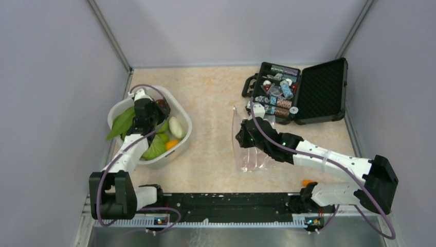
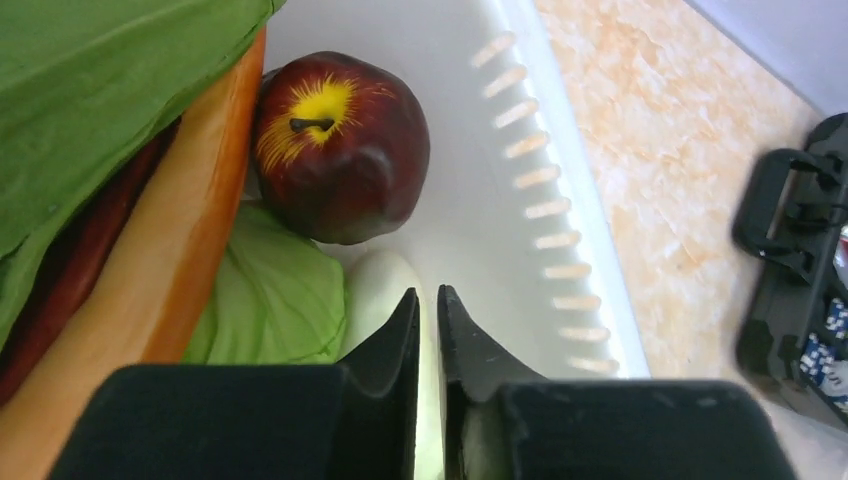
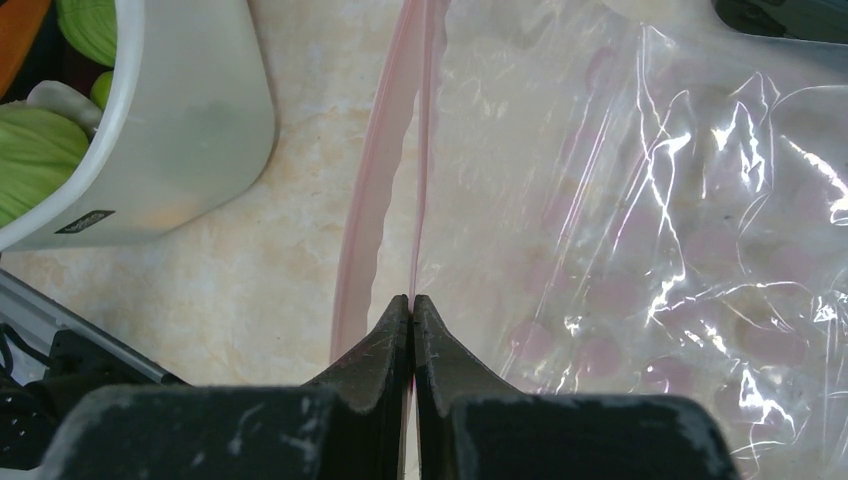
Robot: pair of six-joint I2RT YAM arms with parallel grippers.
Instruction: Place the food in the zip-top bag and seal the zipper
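The white food bin [image 1: 182, 126] holds greens, a pale oval vegetable [image 1: 176, 127], an orange fruit [image 1: 171, 144] and a dark red apple [image 2: 340, 150]. My left gripper is over it, just below the apple in the wrist view, fingertips close together with a narrow gap and nothing visibly held. The clear zip top bag [image 3: 660, 230] lies flat at centre right. My right gripper is shut on its pink zipper edge [image 3: 365, 220].
An open black case [image 1: 321, 90] of small items sits behind the bag. The table between bin and bag [image 1: 205, 113] is clear.
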